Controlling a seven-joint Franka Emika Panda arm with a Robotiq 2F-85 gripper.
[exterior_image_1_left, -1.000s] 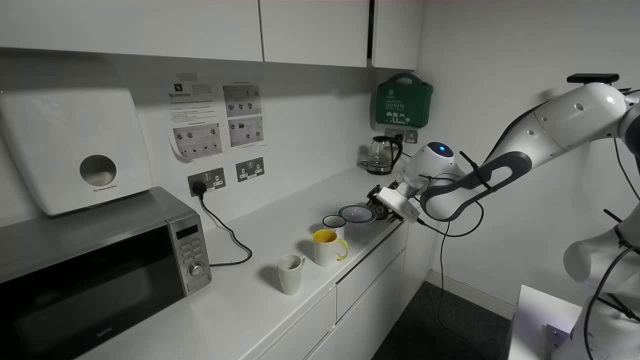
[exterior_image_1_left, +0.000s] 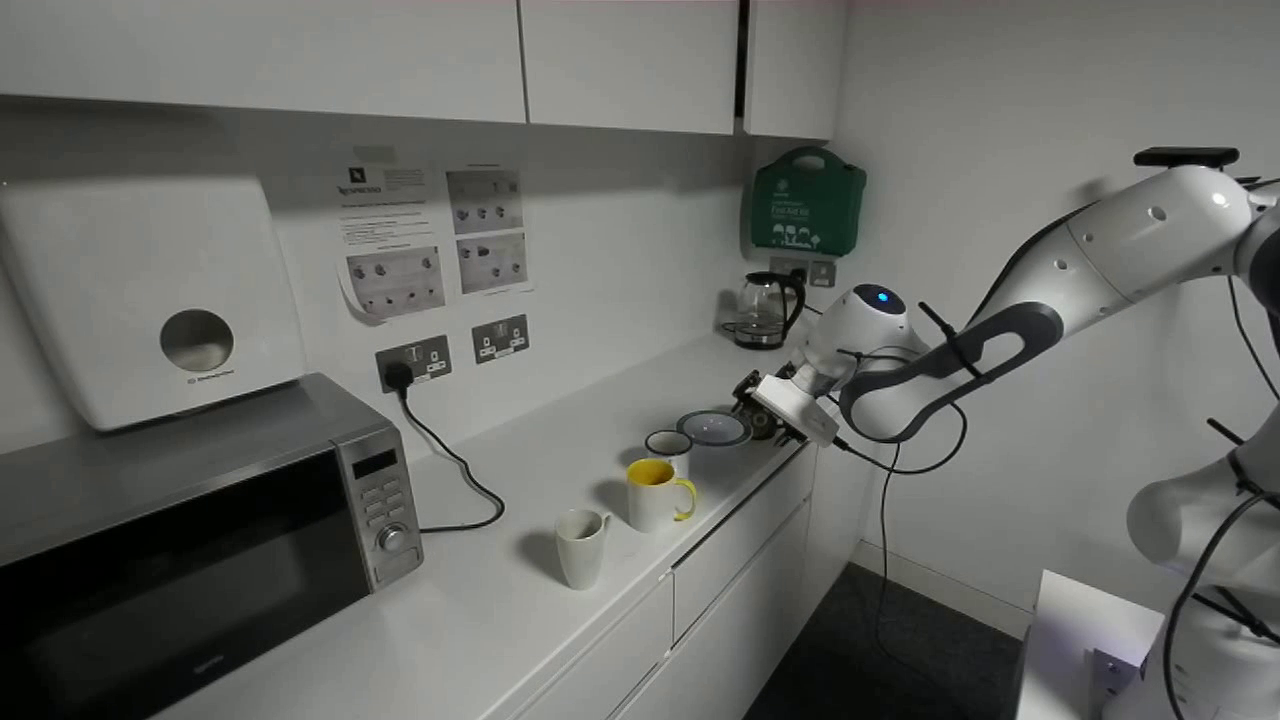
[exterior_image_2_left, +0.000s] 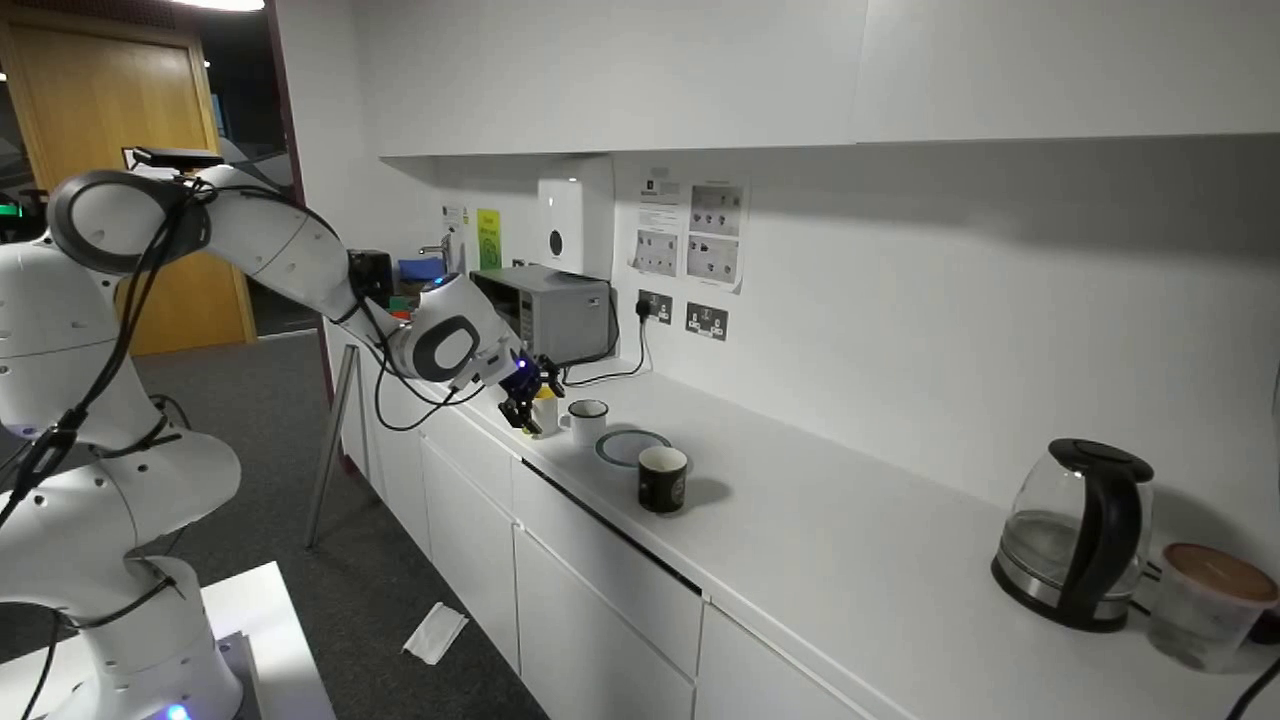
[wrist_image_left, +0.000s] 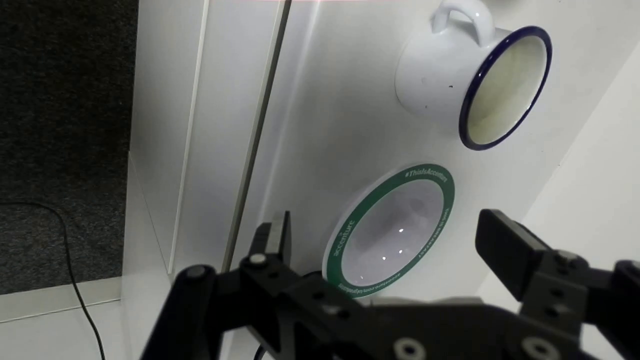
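Wide apart, the two fingers of my gripper stand open in the wrist view, with nothing held. Beyond them, on the counter, lies a bowl (wrist_image_left: 393, 231) with a green printed rim. A white enamel mug (wrist_image_left: 441, 78) with a dark blue rim stands beside it, its handle pointing away from the bowl. In exterior view 1 a yellow-lined mug (exterior_image_1_left: 651, 504) and a tall pale mug (exterior_image_1_left: 582, 552) follow along the counter toward the microwave. A black mug (exterior_image_2_left: 661, 482) sits near the bowl; my gripper partly covers it in exterior view 1.
At the far end stands a glass kettle (exterior_image_2_left: 1068, 540) beside a lidded tub (exterior_image_2_left: 1206, 606). The microwave (exterior_image_1_left: 192, 504) fills the opposite end, with its cable (exterior_image_1_left: 462, 474) trailing on the counter. Bare counter (exterior_image_2_left: 816, 540) stretches between the black mug and the kettle.
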